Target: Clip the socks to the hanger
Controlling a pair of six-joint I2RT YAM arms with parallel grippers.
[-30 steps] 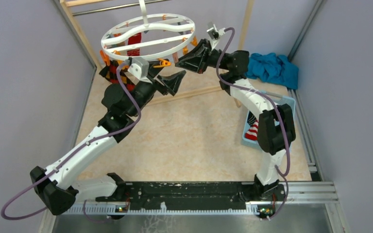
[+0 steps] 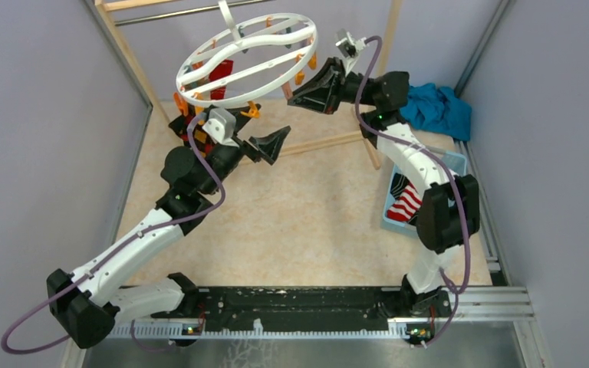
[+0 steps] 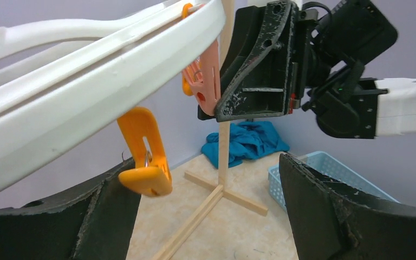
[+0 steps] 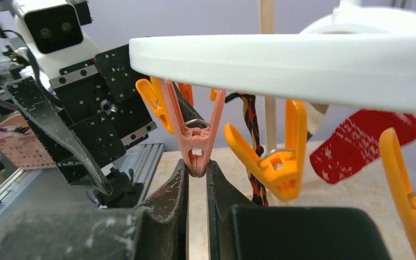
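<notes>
The white round hanger (image 2: 247, 90) hangs at upper middle with orange and pink clips. My right gripper is shut on a pink clip (image 4: 197, 151) under the hanger's rim. My left gripper (image 2: 270, 144) stands open below the near side; in its wrist view an orange clip (image 3: 147, 146) hangs in front of the fingers, and no sock shows between them. A red sock (image 4: 360, 135) and dark patterned socks hang from the hanger. Striped socks (image 2: 403, 201) lie in the blue basket (image 2: 393, 226).
A teal cloth (image 2: 435, 107) lies at the back right. Wooden stand bars (image 2: 314, 144) cross the tabletop behind the arms. The front middle of the table (image 2: 307, 222) is clear.
The hanger has swung, moving slightly right.
</notes>
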